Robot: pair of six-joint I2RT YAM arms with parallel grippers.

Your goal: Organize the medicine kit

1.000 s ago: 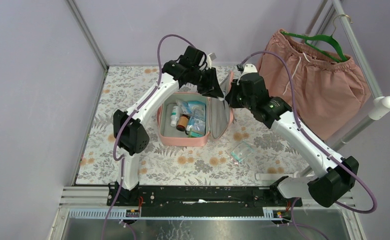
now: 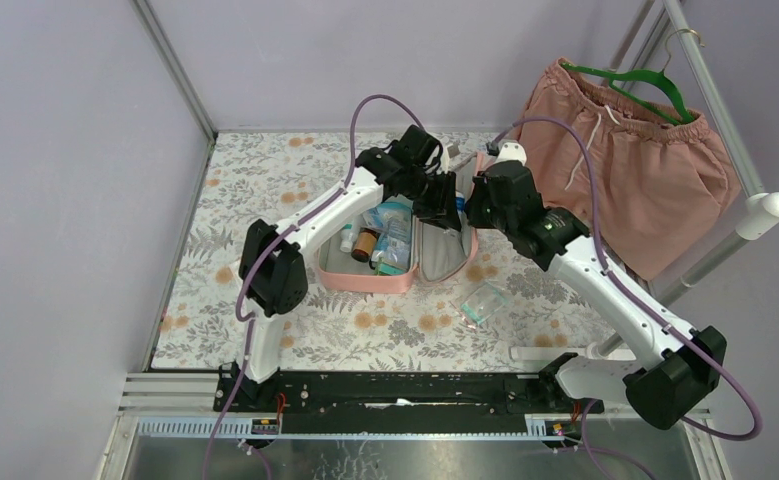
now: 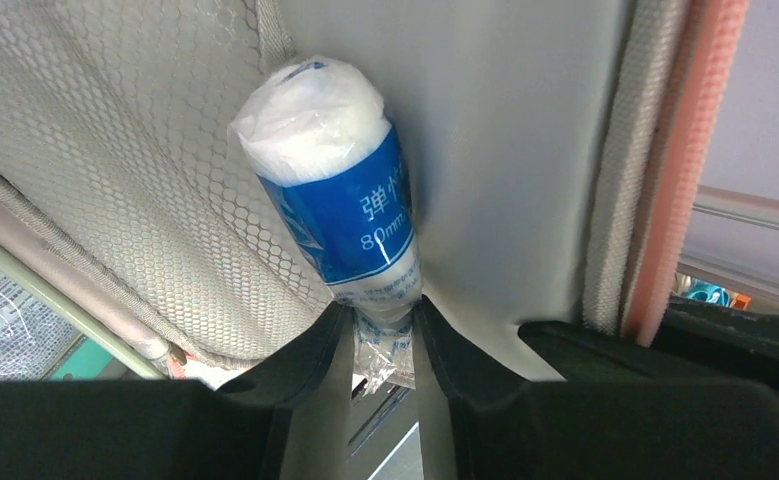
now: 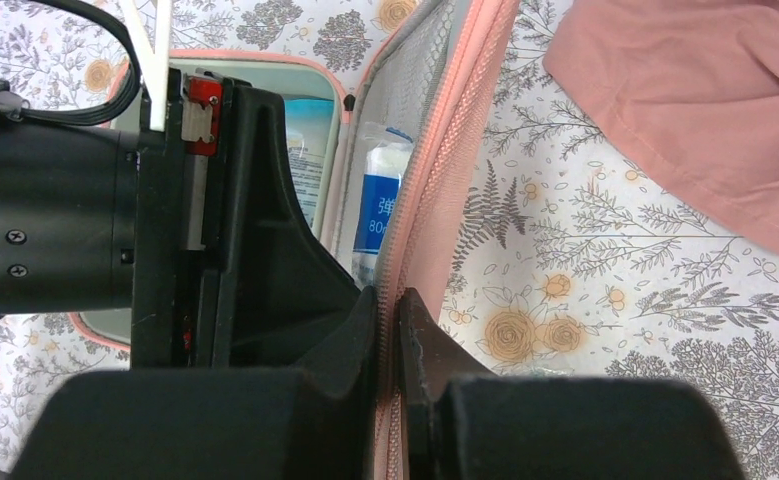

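Observation:
A wrapped elastic bandage [image 3: 340,205] with a blue band rests in the grey mesh pocket [image 3: 125,200] of the kit's lid. My left gripper is down at its lower end, fingertips around the crinkled plastic; how tightly they close is unclear. My right gripper is shut on the lid's pink zippered edge [image 4: 445,150], holding it upright. The open pink case [image 2: 360,282] holds bottles, blue-white packets and a brown jar [image 2: 365,245].
A clear bag [image 2: 483,303] lies on the floral surface right of the case. Pink shorts [image 2: 625,180] hang from a rail at the right. The mat's back left corner is clear.
Both grippers have shifted right and slightly down in the top view, and the lid has moved a little right with them. More of the bandage's blue band shows.

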